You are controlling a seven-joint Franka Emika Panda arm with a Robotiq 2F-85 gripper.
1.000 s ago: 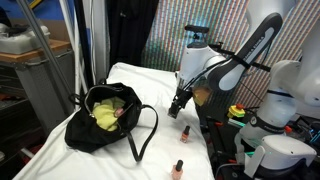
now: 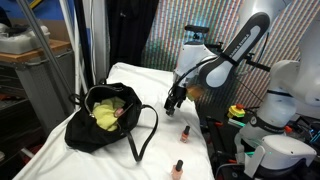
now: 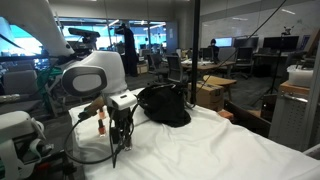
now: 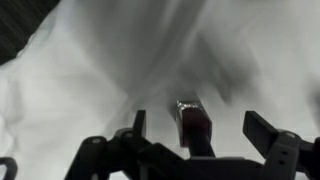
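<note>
My gripper is open, pointing down over the white-covered table, with its two black fingers [image 4: 138,124] well apart. A small dark-red, bottle-like object [image 4: 195,124] with a shiny end shows between them in the wrist view; neither finger touches it there. Seen from exterior view 1, the gripper [image 2: 171,107] is low above the cloth near the table's right side, its fingertips small and hard to make out. One small reddish bottle [image 2: 186,133] stands close by, and another [image 2: 177,170] is at the front edge of the view.
A black bag [image 2: 88,125], opened wide with something yellow-green [image 2: 108,113] inside, lies left of the gripper, its strap looping toward the arm. White cloth [image 3: 220,150] covers the table, with wide bare room beyond the bag.
The arm's white housing has tilted and shifted slightly, and the gripper sits a little differently above the cloth. Bag and the two visible bottles have stayed put.
</note>
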